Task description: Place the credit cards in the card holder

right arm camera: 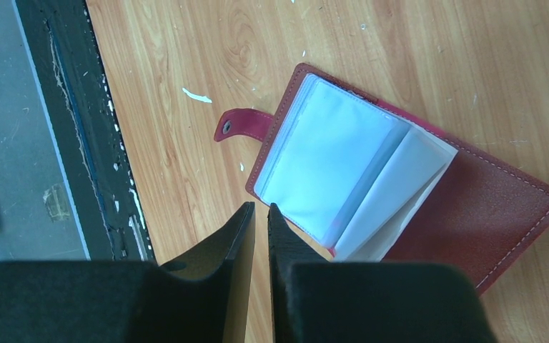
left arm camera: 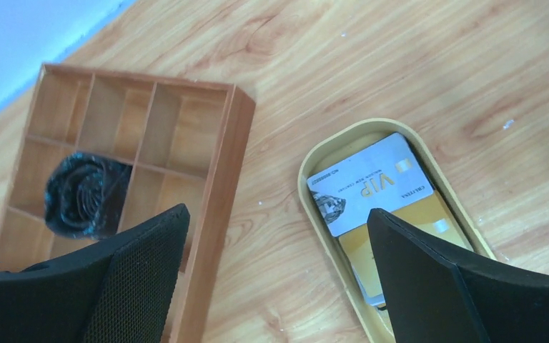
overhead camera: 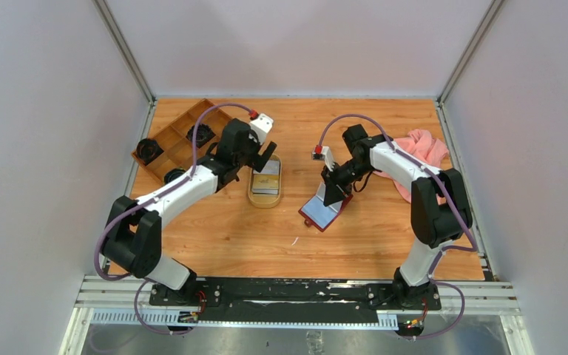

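Observation:
In the top view, an oblong beige tray (overhead camera: 265,204) holds a silver-white card, a gold card (overhead camera: 266,181) and another pale one. Seen from the left wrist, the white VIP card (left arm camera: 372,179) lies in the tray's rounded end, beside the gold card (left arm camera: 407,227). My left gripper is wide open above the table and the tray, nothing between its fingers. The dark red card holder (right arm camera: 493,207) lies unfolded, its clear sleeves (right arm camera: 329,143) showing and one sleeve lifted. Above its back part, my right gripper is slightly open, a narrow empty gap between its fingertips.
A wooden compartment box (overhead camera: 185,133) with black coiled items stands at the back left, close to the tray. Crumpled pink cloth (overhead camera: 421,148) lies at the right behind the right arm. Bare table separates the tray from the card holder.

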